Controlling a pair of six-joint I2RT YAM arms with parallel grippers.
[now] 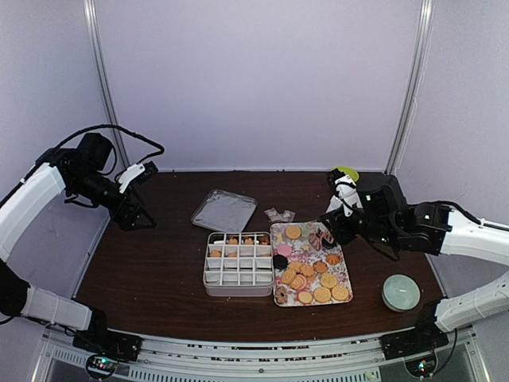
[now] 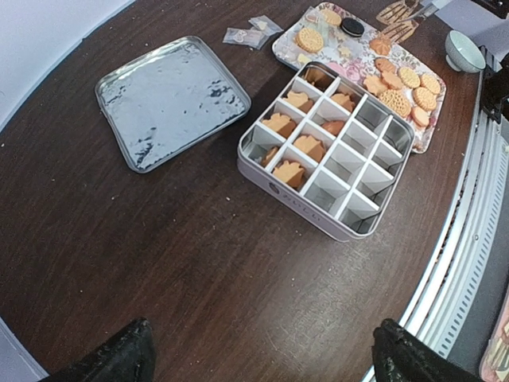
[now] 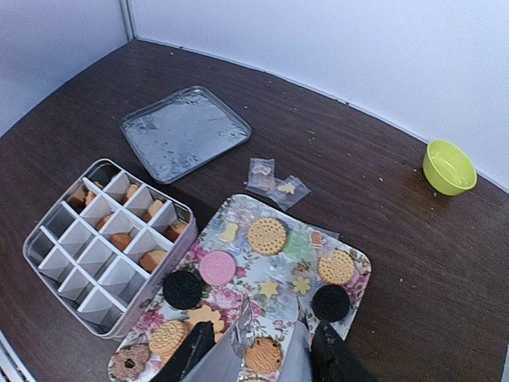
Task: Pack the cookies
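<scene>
The tin (image 1: 238, 290) with white dividers has star-like cookies (image 2: 290, 172) in several compartments; other compartments are empty. To its right lies a floral tray (image 1: 278, 237) with loose cookies (image 3: 266, 236): tan rounds, black ones, a pink one and small shapes. My right gripper is shut on white-handled tongs (image 3: 296, 362), whose two slotted heads (image 2: 398, 30) stand apart over the tray's upper right area. No cookie shows between these heads. Far left, away from the tin, my left gripper is wide open and empty.
A silver metal lid (image 2: 171, 103) lies behind the tin. Small clear packets (image 3: 274, 183) rest near the tray's back edge. A green bowl (image 3: 449, 167) stands at the back right, and a pale bowl (image 1: 401, 293) at the front right. The table's far left is bare.
</scene>
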